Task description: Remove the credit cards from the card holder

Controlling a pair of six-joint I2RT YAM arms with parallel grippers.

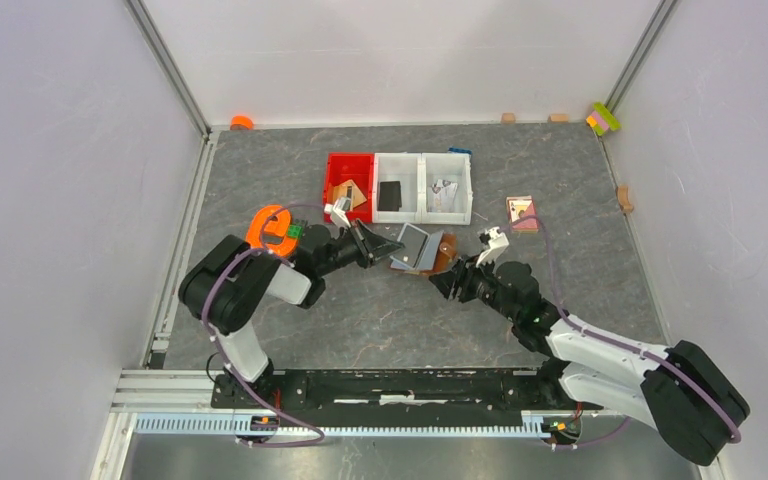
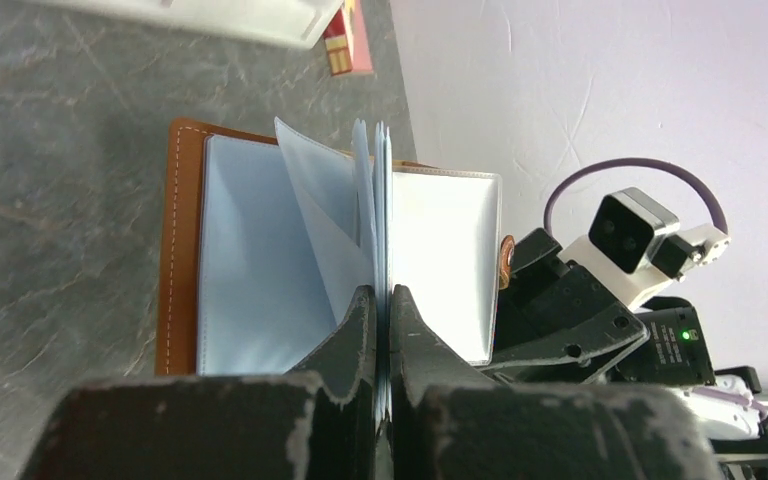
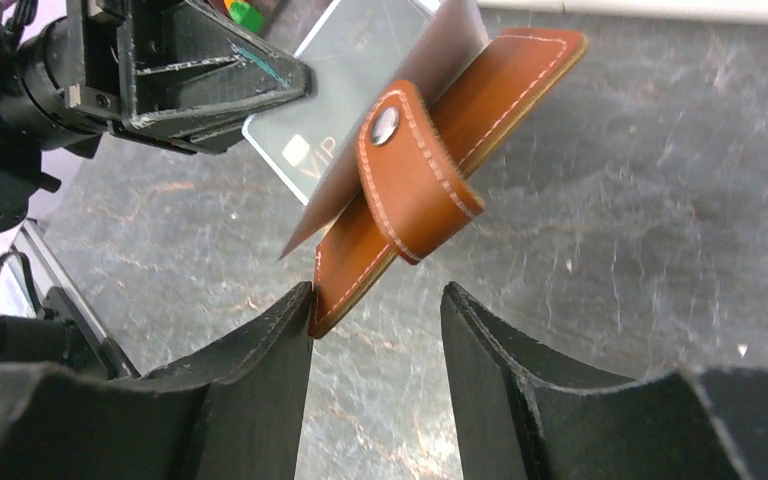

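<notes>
The brown leather card holder [image 1: 446,252] hangs spread open between the arms, its clear sleeves fanned out. My left gripper is shut on a bundle of sleeve pages [image 2: 383,200], seen edge-on between its fingers. A grey card marked VIP [image 3: 345,95] shows in one sleeve, beside the left arm in the right wrist view. Just below the holder's strap and snap [image 3: 400,170], my right gripper stands open. The cover's lower corner is close to its left finger [image 3: 295,315]; whether they touch, I cannot tell.
At the back stand a red bin [image 1: 350,158] with brown pieces and a white two-part bin [image 1: 398,157] with a black item [image 1: 390,196] and papers. A red card box [image 1: 522,213] lies on the right, an orange object [image 1: 268,222] on the left. The front table is clear.
</notes>
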